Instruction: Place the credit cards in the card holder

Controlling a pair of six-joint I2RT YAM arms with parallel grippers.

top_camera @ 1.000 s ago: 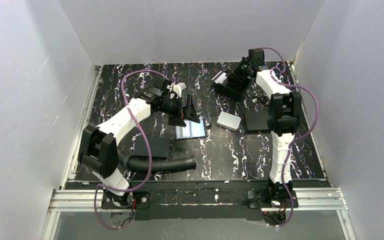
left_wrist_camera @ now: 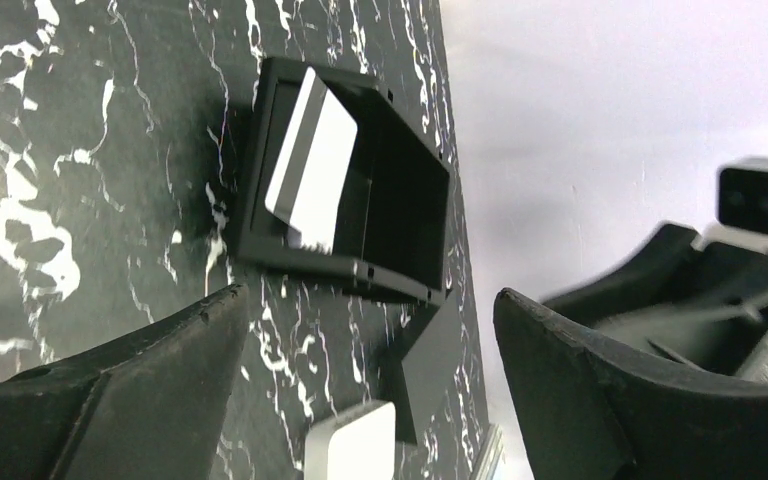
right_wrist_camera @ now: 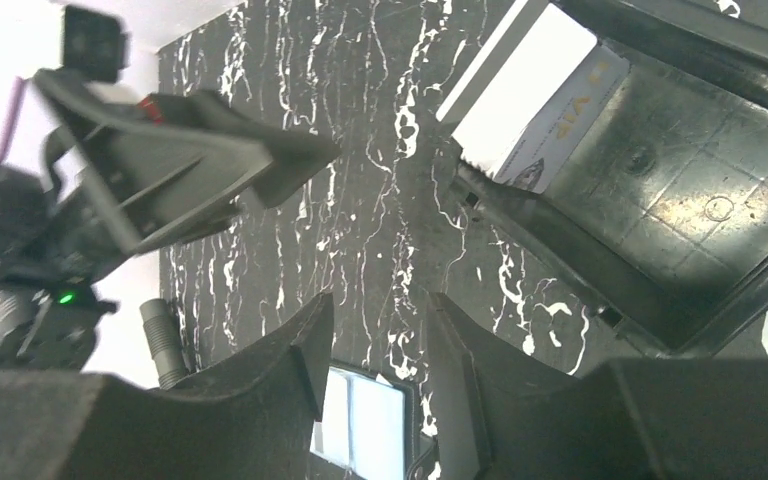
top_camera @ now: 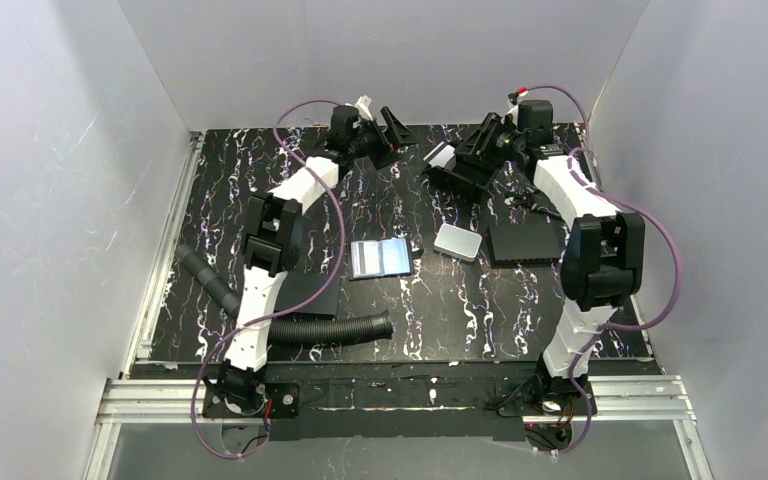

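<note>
A black open box (top_camera: 465,180) stands at the back right. In it a white card-like piece with a dark stripe (right_wrist_camera: 528,85) leans at one end, and a grey card marked VIP (right_wrist_camera: 572,125) lies partly under it. The open card holder (top_camera: 381,258), dark-edged with clear pale-blue sleeves, lies flat at mid-table; its lower part is cut off in the right wrist view. My left gripper (top_camera: 397,130) is wide open left of the box, nothing between its fingers. My right gripper hangs above the box area, its fingers (right_wrist_camera: 310,345) apart and empty.
A white tin (top_camera: 457,242) sits right of the card holder, with a dark flat case (top_camera: 524,244) beyond it. Another dark flat panel (top_camera: 308,296) and a black ribbed tube (top_camera: 330,330) lie front left. Bare table is free between holder and box.
My left gripper has moved from over the card holder toward the back of the table, leaving the holder uncovered. The right arm has shifted a little to the right. Box and tin stay put.
</note>
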